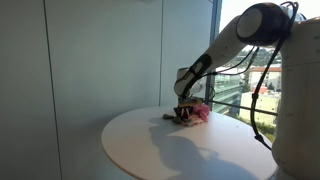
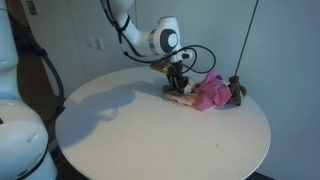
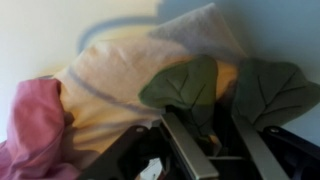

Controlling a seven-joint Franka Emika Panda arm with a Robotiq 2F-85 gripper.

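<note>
A heap of cloth lies on the white table, with a pale peach cloth (image 3: 115, 75) and a pink cloth (image 3: 35, 130) showing in the wrist view. My gripper (image 2: 179, 82) points down at the peach part in exterior view 2, with the pink cloth (image 2: 212, 92) just right of it. Two dark green leaf shapes (image 3: 185, 85) spread over the peach cloth, right at the tips of my gripper. Whether the fingers grip the leaves or any fabric cannot be made out. In exterior view 1 the gripper (image 1: 184, 112) is low against the heap.
A dark brown-green item (image 2: 236, 91) stands beyond the pink cloth near the table's edge. Most of the round white table (image 2: 150, 140) is bare. A window (image 1: 240, 90) is at the right in exterior view 1.
</note>
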